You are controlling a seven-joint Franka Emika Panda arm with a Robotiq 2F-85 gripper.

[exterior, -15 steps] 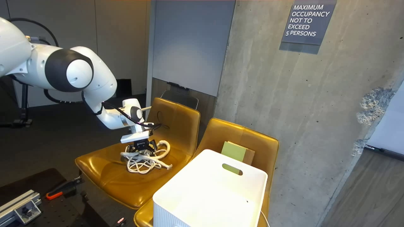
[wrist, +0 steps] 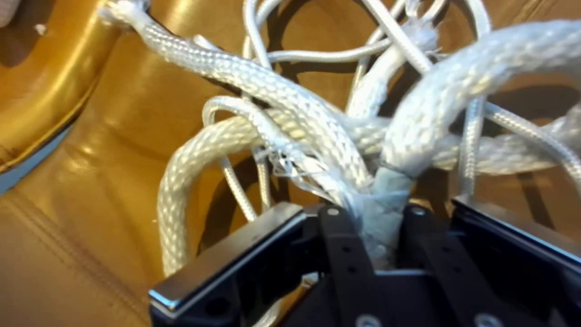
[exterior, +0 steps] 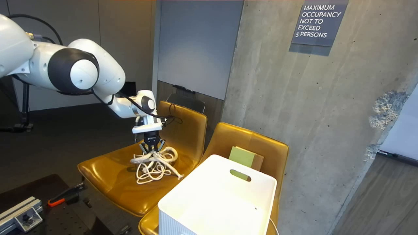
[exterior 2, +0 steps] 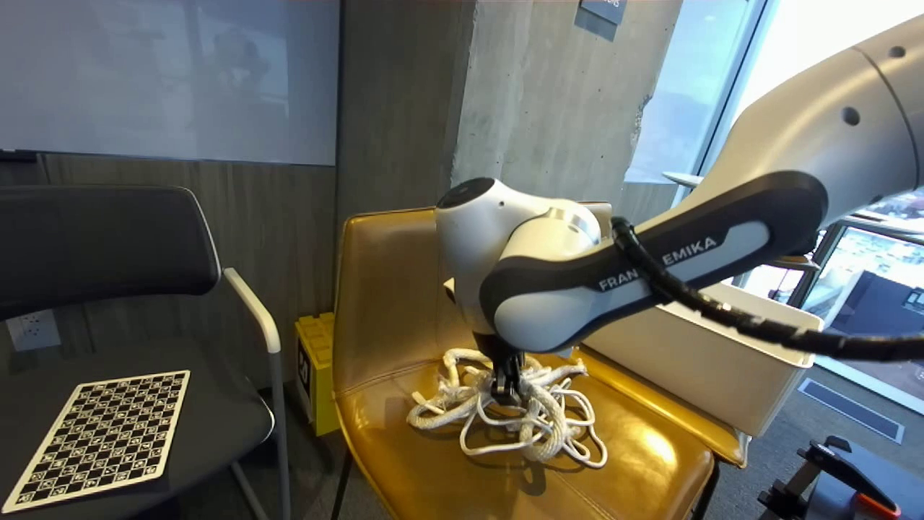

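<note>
A tangled bundle of white rope [exterior: 166, 156], thick and thin strands together, hangs from my gripper [exterior: 152, 150] above the tan leather chair seat [exterior: 107, 170]. In the wrist view my gripper is shut on a taped, frayed part of the white rope [wrist: 245, 81], with loops spreading out to both sides. From the other exterior view the white rope [exterior 2: 554, 433] drapes below the gripper [exterior 2: 509, 390] close over the seat; I cannot tell whether its lowest loops still touch the leather.
A large white bin [exterior: 219, 195] with a handle slot stands on the second tan chair [exterior: 266, 147], beside the rope's chair. Behind the bin a green book-like item [exterior: 241, 156] leans on the backrest. A black chair [exterior 2: 95, 251] holds a checkered board [exterior 2: 112, 425].
The gripper has risen and shifted slightly right. The rope bundle has moved with it, its strands now bunched up toward the fingers and hanging down.
</note>
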